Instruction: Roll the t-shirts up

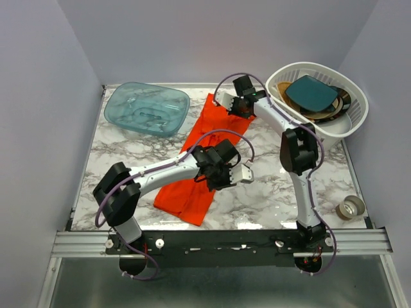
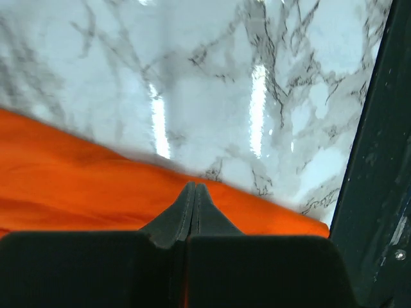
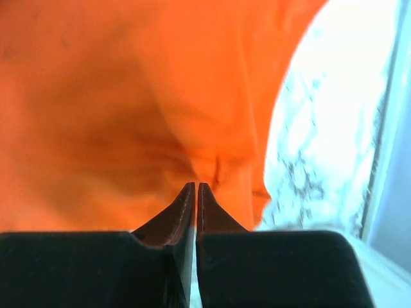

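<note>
An orange-red t-shirt (image 1: 186, 199), flattened into a long strip, slants across the table from the back middle to the front left. My left gripper is shut with its tips over the shirt's lower half, near one long edge (image 2: 257, 208). Whether cloth is pinched there is hidden. At the far end, my right gripper is shut on the shirt, and a crease (image 3: 215, 170) runs up from its fingertips. In the top view, the left gripper (image 1: 213, 186) and right gripper (image 1: 243, 114) partly cover the cloth.
A clear teal bin (image 1: 146, 109) stands at the back left. A white basket (image 1: 356, 102) holding dark and brown items is at the back right, close to the right arm. A metal cup (image 1: 350, 207) sits front right. Bare marble (image 1: 263, 192) lies right of the shirt.
</note>
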